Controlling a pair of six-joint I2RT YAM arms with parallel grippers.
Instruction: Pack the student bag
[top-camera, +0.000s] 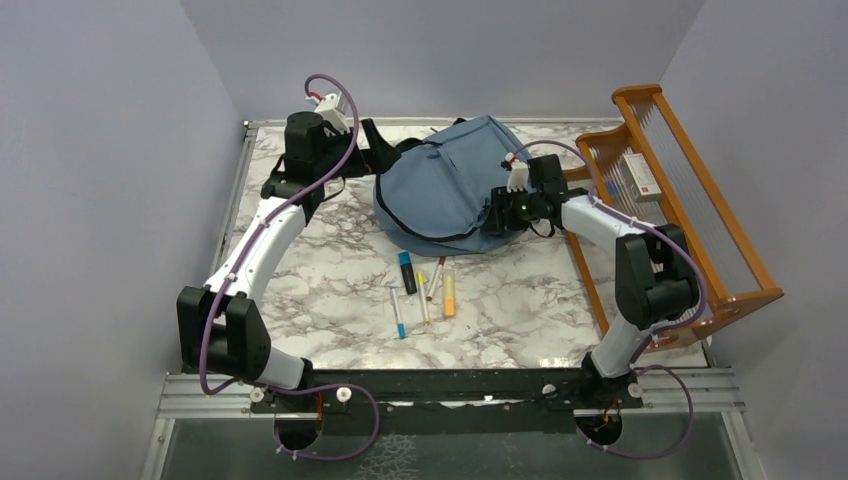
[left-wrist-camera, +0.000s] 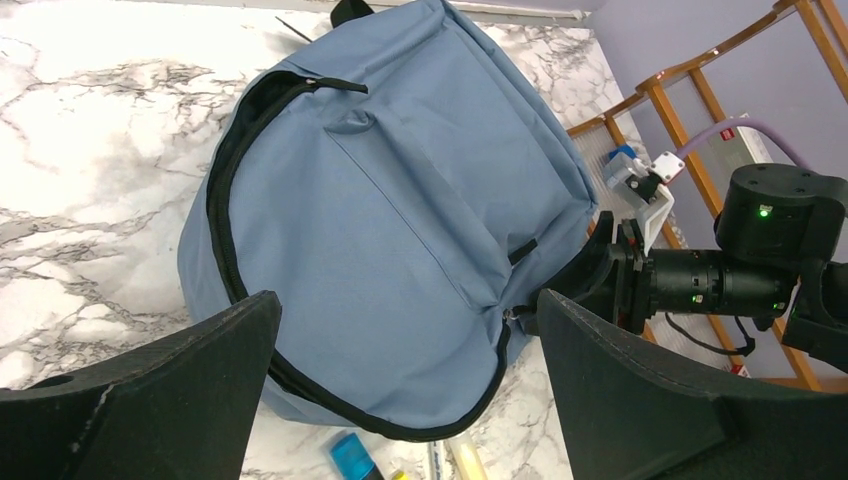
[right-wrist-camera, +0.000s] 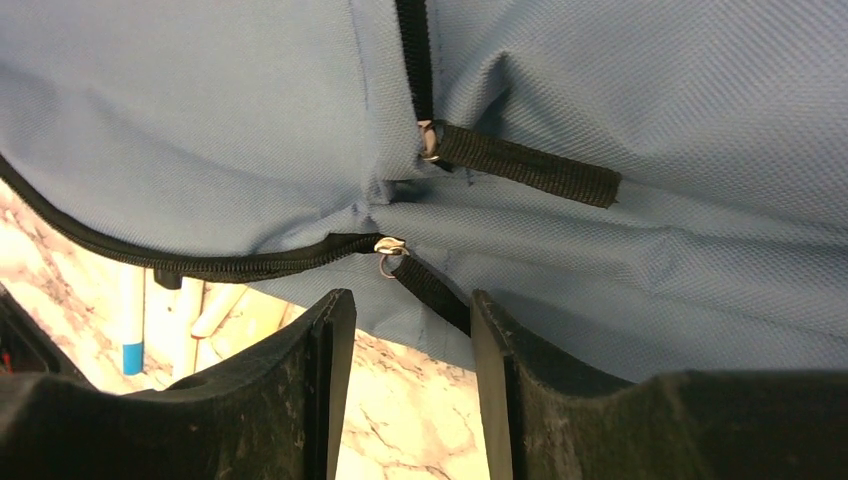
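The blue-grey bag (top-camera: 440, 195) lies flat at the back of the table, its long black zipper (left-wrist-camera: 225, 215) curving round the left and front edges. At its front right corner, my right gripper is open. The zipper's pull tab (right-wrist-camera: 428, 288) reaches between its fingers and runs up to the right one; whether they touch is unclear. A second pull tab (right-wrist-camera: 535, 165) lies on the bag just beyond. My left gripper (top-camera: 388, 148) stands open over the bag's back left side, holding nothing. Several pens and markers, among them a black marker with blue cap (top-camera: 407, 272) and an orange-yellow stick (top-camera: 448, 295), lie in front.
A wooden rack (top-camera: 700, 190) stands on the right, with a white box (top-camera: 640, 177) inside it, close behind the right arm. Bare marble tabletop (top-camera: 320, 290) stretches left of the pens, and more is clear to their right.
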